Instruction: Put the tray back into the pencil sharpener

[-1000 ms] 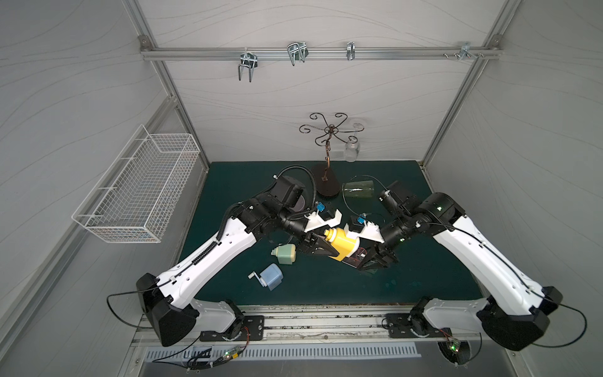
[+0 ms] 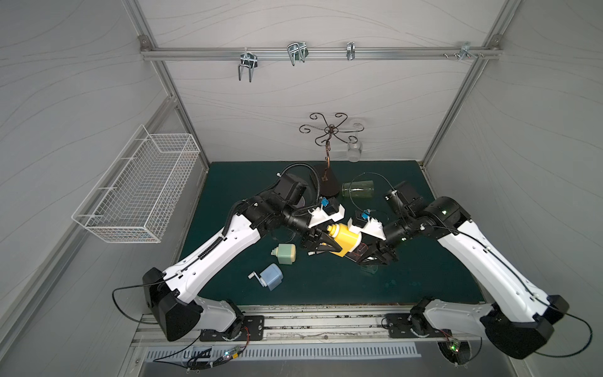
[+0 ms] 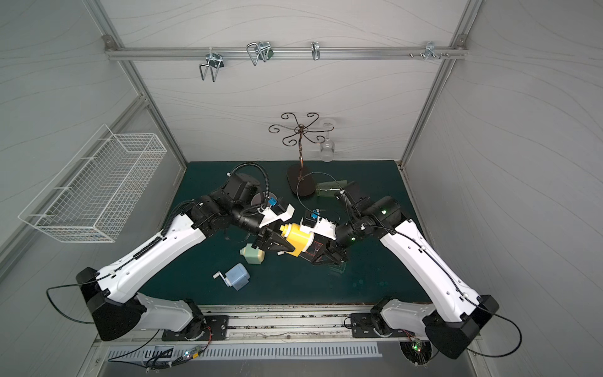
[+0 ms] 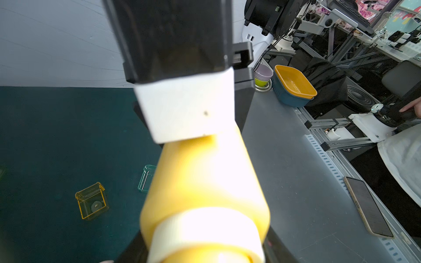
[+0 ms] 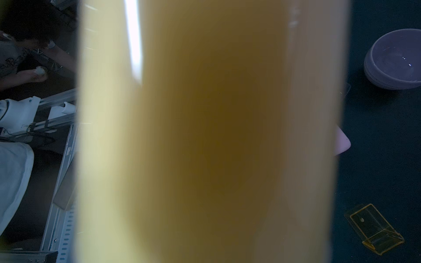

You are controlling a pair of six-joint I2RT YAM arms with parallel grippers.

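A yellow pencil sharpener (image 2: 345,237) with a pale ring at one end hangs above the table between my two grippers. From the left, my left gripper (image 2: 335,231) is shut on its narrower end. My right gripper (image 2: 360,245) is shut at the wider end; its white bracket shows above the yellow body in the left wrist view. That body, blurred, fills the right wrist view. A dark reddish patch (image 3: 314,248) shows by the right fingers; I cannot tell what it is. An orange see-through tray (image 4: 92,201) lies on the table, near a green see-through tray (image 4: 146,178).
A green sharpener (image 2: 285,254) and a blue sharpener (image 2: 270,276) lie front left. Behind are a dark stand (image 2: 326,182), a green glass (image 2: 359,189) and a purple bowl (image 5: 396,59). The table's right side is clear.
Both grippers have shifted a little to the right, with the yellow sharpener still between them. The sharpeners on the table have not moved.
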